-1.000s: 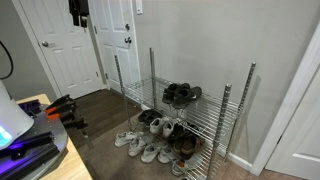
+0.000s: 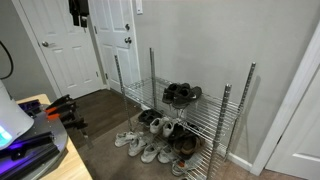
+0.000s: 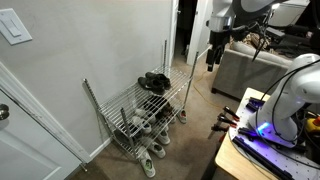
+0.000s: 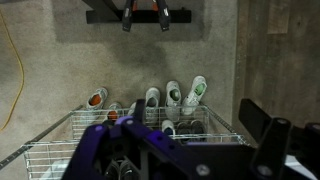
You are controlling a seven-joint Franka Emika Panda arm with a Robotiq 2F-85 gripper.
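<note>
My gripper hangs high over the floor with its two dark fingers spread wide apart, nothing seen between them. It also shows as a black shape [image 2: 79, 20] at the upper left of exterior view 1. Well below it stands a wire shoe rack [image 2: 220, 115] against the wall. Dark shoes [image 2: 181, 94] sit on its upper shelf, and more dark shoes [image 2: 186, 145] lie lower down. Light sneakers [image 2: 150, 153] stand along the rack's front. From above, a white shoe [image 4: 194, 93], a grey shoe [image 4: 173, 96] and an orange-trimmed shoe [image 4: 97, 98] show on the floor.
A wooden table [image 2: 68, 165] carries the arm's base. A black device with reddish parts [image 2: 60, 108] juts out over the floor beside it. White doors [image 2: 114, 40] stand behind; a grey sofa [image 3: 235, 75] is at the far side. Floor before the rack is clear but for the light sneakers.
</note>
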